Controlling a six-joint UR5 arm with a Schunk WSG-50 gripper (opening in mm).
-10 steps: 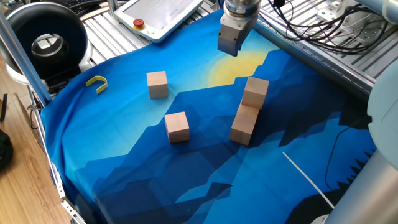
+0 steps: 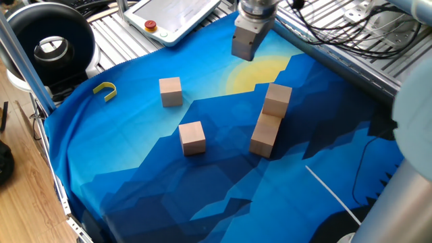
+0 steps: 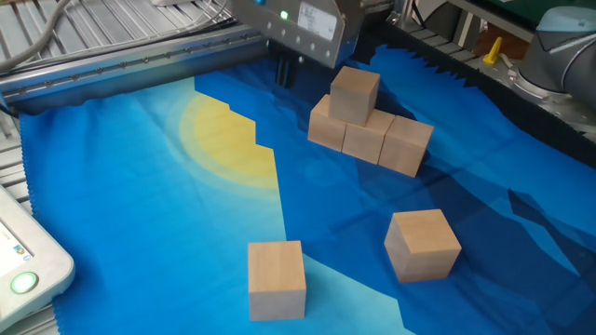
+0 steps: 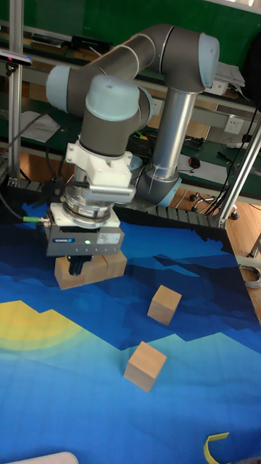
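Three wooden cubes stand in a touching row (image 3: 406,147) in exterior view 2, and a fourth cube (image 3: 354,96) rests on top, over the joint of two of them. Exterior view 1 shows this stack (image 2: 264,137) from its end. My gripper (image 3: 287,73) is in the air beside the stack, apart from the top cube in that view. Its dark fingers (image 4: 75,265) appear as one narrow cluster, nothing visible between them; their spacing is unclear. One loose cube (image 2: 192,138) sits on the dark blue cloth, another (image 2: 171,92) on the lighter part.
Patterned blue cloth (image 2: 128,128) covers the table, with free room around the loose cubes. A yellow curved piece (image 2: 106,90) lies near its left edge. The teach pendant (image 2: 169,19) and cables (image 2: 368,34) are at the back.
In exterior view 1, my gripper has shifted slightly left over the last second. The stack and the loose cubes have not moved.
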